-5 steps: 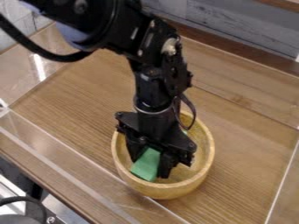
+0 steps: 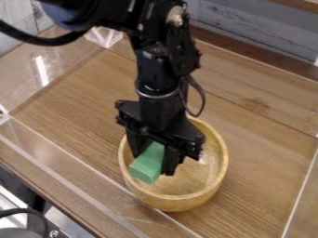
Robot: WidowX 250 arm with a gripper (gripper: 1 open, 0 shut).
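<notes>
A black robot gripper reaches down from the top into a yellow bowl in the middle of the camera view. It is shut on a green object, which shows between and below its fingers at the bowl's left side, partly hidden by them.
The bowl stands on a wooden surface with clear room to the left and right. A pale wall runs along the top right. A black cable shows at the lower left.
The gripper has risen slightly and shifted a little left, and the green object has moved up with it. The bowl stays in about the same place.
</notes>
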